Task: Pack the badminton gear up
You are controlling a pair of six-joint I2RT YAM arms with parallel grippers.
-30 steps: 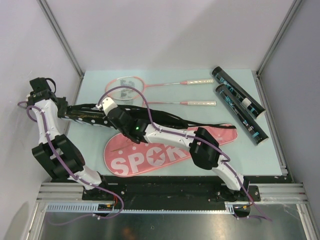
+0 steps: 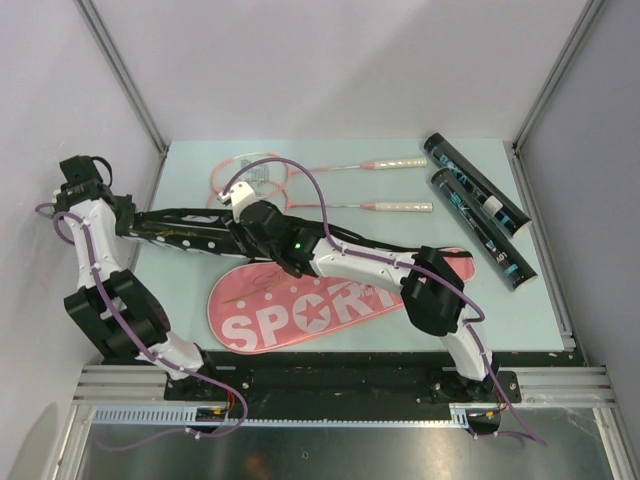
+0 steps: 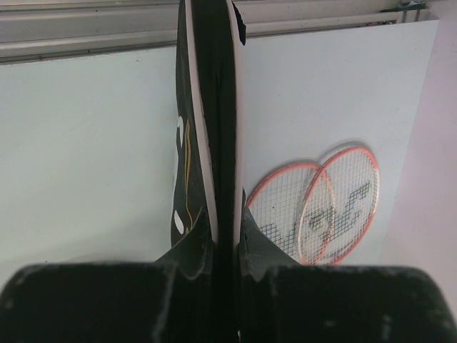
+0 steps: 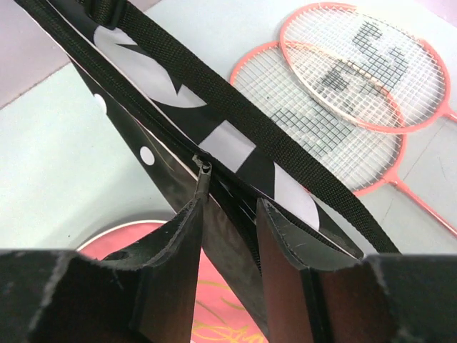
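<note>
A long badminton bag lies across the table, its pink printed face (image 2: 305, 310) towards the front and its black, white-patched side (image 4: 228, 143) behind. At the far left, my left gripper (image 2: 126, 215) is shut on the bag's black end (image 3: 214, 107), pulled up into a narrow fold. Over the bag's left half, my right gripper stands open above the zip line. A small zipper pull (image 4: 204, 170) shows by its left fingertip; whether they touch, I cannot tell. Two rackets with red rims (image 3: 339, 204) overlap behind the bag, grips (image 2: 395, 163) pointing right.
Two dark shuttlecock tubes (image 2: 477, 185) lie slanted at the right of the table (image 2: 510, 325). A black strap (image 4: 285, 150) runs along the bag's back side. Clear table lies at the right front and between the rackets and the back wall.
My right gripper has moved to the right along the bag, and its arm has shifted with it. The left arm, rackets and tubes have stayed put.
</note>
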